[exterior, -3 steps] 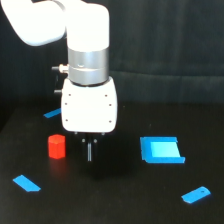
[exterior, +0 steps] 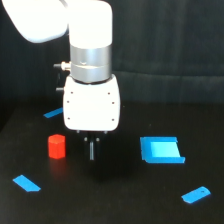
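Observation:
A small red block [exterior: 57, 147] rests on the dark table, left of the hand in the camera view. My white gripper [exterior: 92, 150] points downward just to the right of the block, clearly apart from it. A thin grey piece shows below the hand, but the fingers are too dark and small to tell how the fingers stand. No object is visible in the gripper.
To the right lies a pale blue square framed with blue tape [exterior: 162, 150]. Blue tape strips mark the table at front left [exterior: 26, 184], front right [exterior: 196, 195] and back left [exterior: 53, 114]. The dark table between them looks clear.
The arm and gripper have shifted slightly to the right. The red block and the blue square have stayed where they were.

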